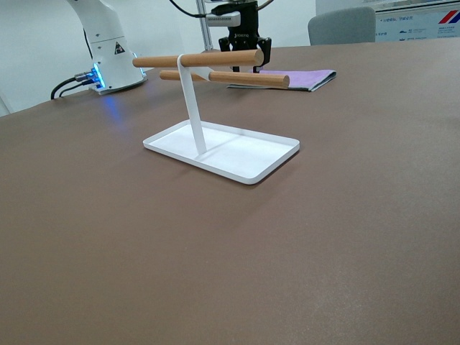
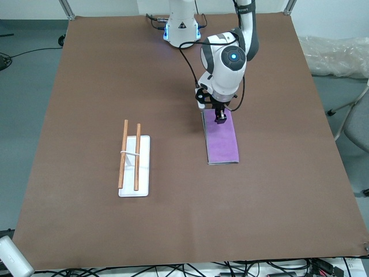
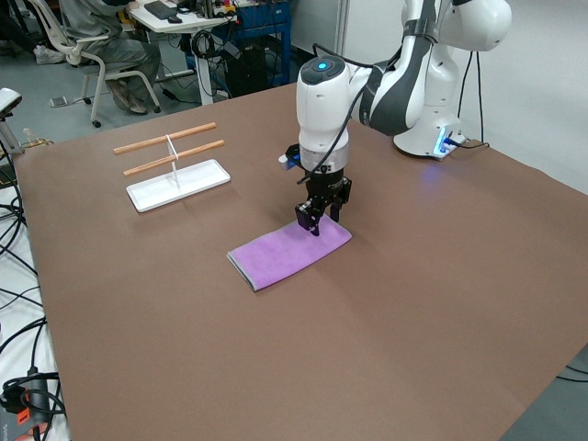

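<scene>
A folded purple cloth (image 2: 221, 144) (image 3: 280, 255) with grey edging lies flat on the brown table. The black gripper (image 2: 220, 116) (image 3: 319, 217) hangs pointing down over the cloth's rear end, its fingertips at or just above the fabric; whether it is open or shut on it I cannot tell. Left of the cloth in the left view stands a rack with two wooden bars (image 2: 137, 164) on a white tray (image 2: 143, 183); in the top view it partly hides the gripper.
The arm's white base (image 2: 181, 23) stands at the back of the table (image 2: 86, 115). Much of the tabletop around cloth and rack is clear. Cables lie along the front edge, off the brown surface.
</scene>
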